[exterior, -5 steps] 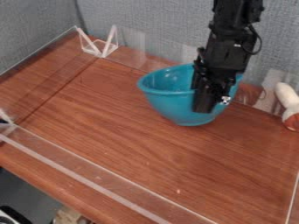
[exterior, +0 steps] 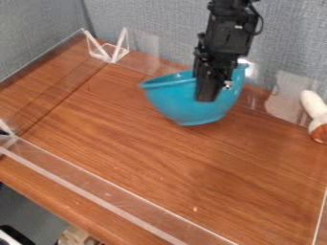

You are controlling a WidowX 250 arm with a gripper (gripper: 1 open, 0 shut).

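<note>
A turquoise bowl (exterior: 178, 100) is held tilted, its right side raised, at the back middle of the wooden table (exterior: 153, 182). My black gripper (exterior: 208, 88) comes down from above into its right part and is shut on the bowl, though its fingertips are hard to make out against it.
A white, rolling-pin-like object (exterior: 316, 113) is at the back right edge. A white wire holder (exterior: 105, 50) sits at the back left. Clear plastic walls edge the table. The front and left of the tabletop are clear.
The gripper and bowl have moved left and up since a second ago.
</note>
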